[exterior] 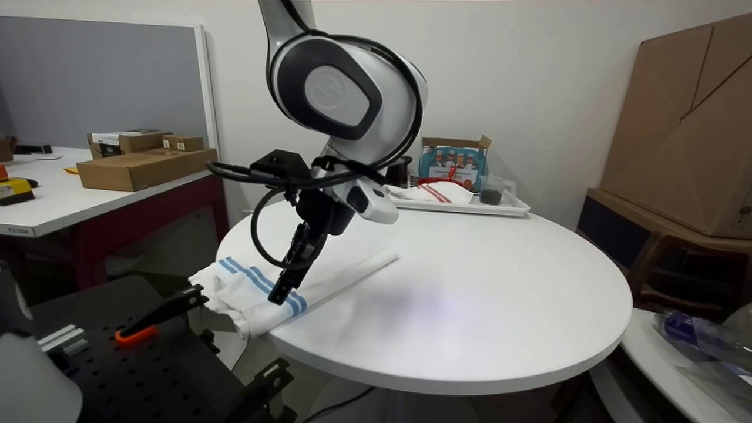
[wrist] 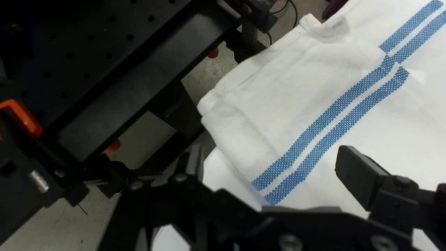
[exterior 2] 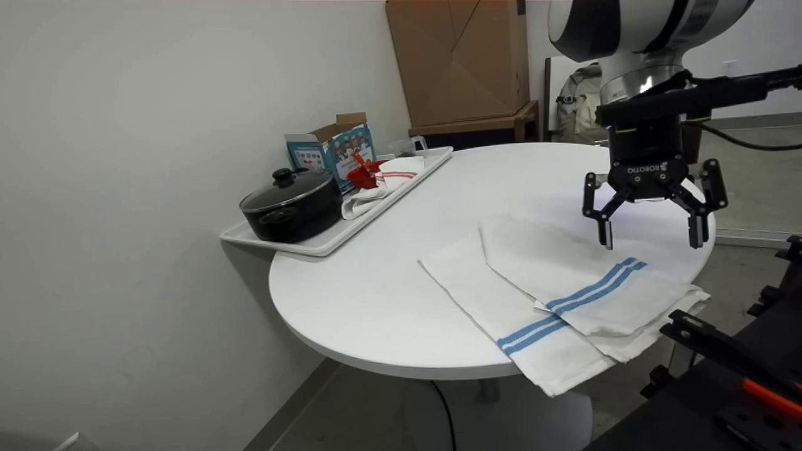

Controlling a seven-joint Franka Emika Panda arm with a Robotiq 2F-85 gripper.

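A white towel with blue stripes (exterior: 250,288) lies partly folded on the round white table, one end hanging past the table's edge. Exterior view 2 shows the towel (exterior 2: 526,278) in overlapping layers, its striped ends not lined up. My gripper (exterior 2: 652,239) is open above the towel's near side, with no cloth between its fingers. In the wrist view the striped cloth (wrist: 267,121) lies beyond the spread fingertips of the gripper. In exterior view 1 the gripper (exterior: 278,296) is seen side-on, one finger hiding a bit of the stripes.
On the round table (exterior: 493,296) the right side is bare. A white tray (exterior 2: 331,242) at the wall holds a black pot (exterior 2: 293,207), a box and a red-striped cloth. A black perforated platform (exterior: 155,373) stands close to the towel's hanging end.
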